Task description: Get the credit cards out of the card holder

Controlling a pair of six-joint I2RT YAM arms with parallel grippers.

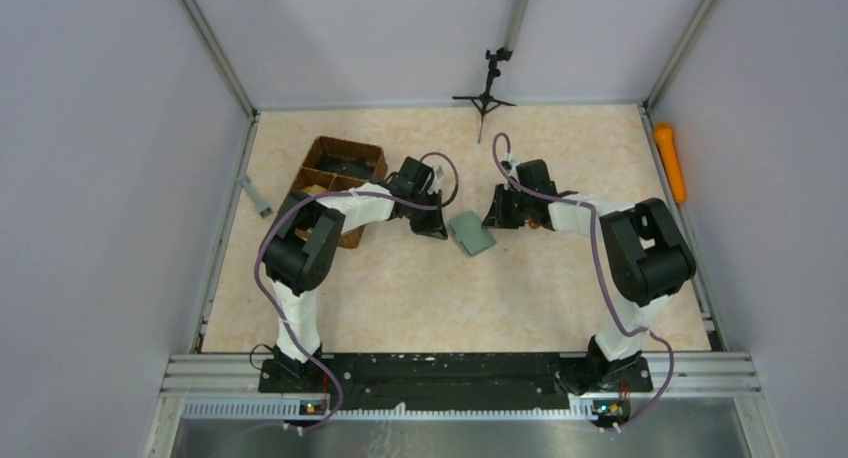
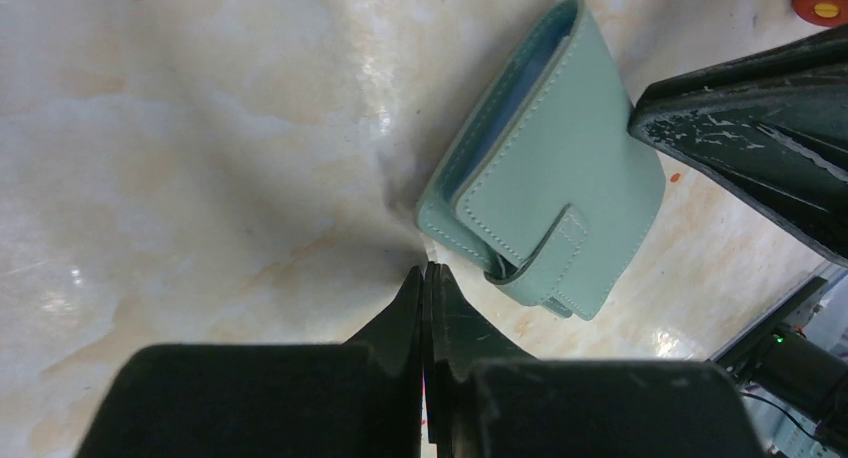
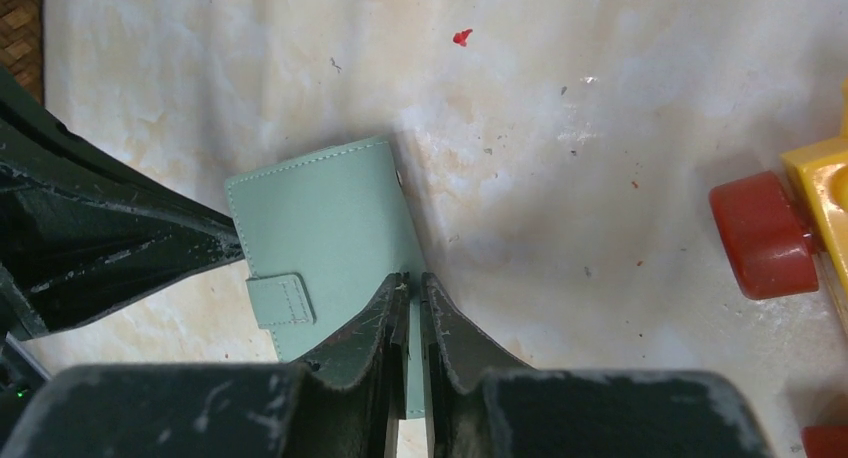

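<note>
The mint-green card holder lies on the table between both grippers. In the left wrist view the card holder shows a folded edge, slightly parted, with a bluish inside; a small strap wraps over one side. No card can be made out. My left gripper is shut near that edge, nothing visible between its fingertips. On the opposite side, my right gripper has a narrow gap between its fingertips, right at the edge of the card holder. Whether it grips the edge is not clear.
A brown divided basket stands behind the left arm, holding some items. A red and yellow object lies to the right of the right gripper. The table in front of the card holder is clear.
</note>
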